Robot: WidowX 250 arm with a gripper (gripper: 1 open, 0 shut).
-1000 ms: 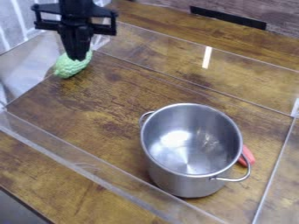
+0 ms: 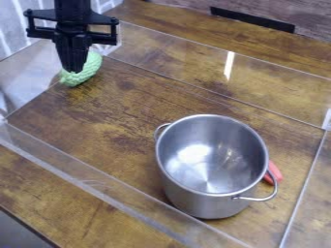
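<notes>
The black gripper point(image 2: 74, 53) hangs at the upper left, just above and partly in front of a pale green, bumpy object point(image 2: 83, 74) lying by the clear tray wall. Its fingers look closed together; whether they touch the green object cannot be told. A steel pot point(image 2: 207, 170) with two handles stands empty at the lower right. A red object point(image 2: 274, 175) is partly hidden behind the pot's right side.
A clear-walled enclosure point(image 2: 91, 174) surrounds the work area on the wooden table point(image 2: 52, 203). The middle of the wooden surface, between the green object and the pot, is clear.
My gripper has shifted slightly to the left since a second ago. The pot, the red object and the green object appear unmoved.
</notes>
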